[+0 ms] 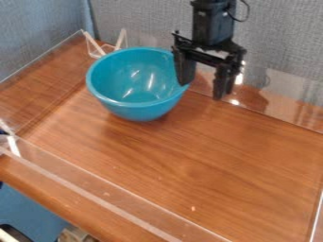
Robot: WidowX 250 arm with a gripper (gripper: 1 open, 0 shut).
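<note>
A glossy blue bowl (130, 93) sits on the wooden table (177, 170) at the upper left of the camera view. My black gripper (203, 71) hangs at the bowl's right side, its fingers spread open, the left one at the bowl's right rim and the right one outside the bowl. I see nothing held between them.
A white object (98, 49) with thin prongs is behind the bowl, partly hidden. Grey walls bound the table at the back and left. The front and right of the table are clear.
</note>
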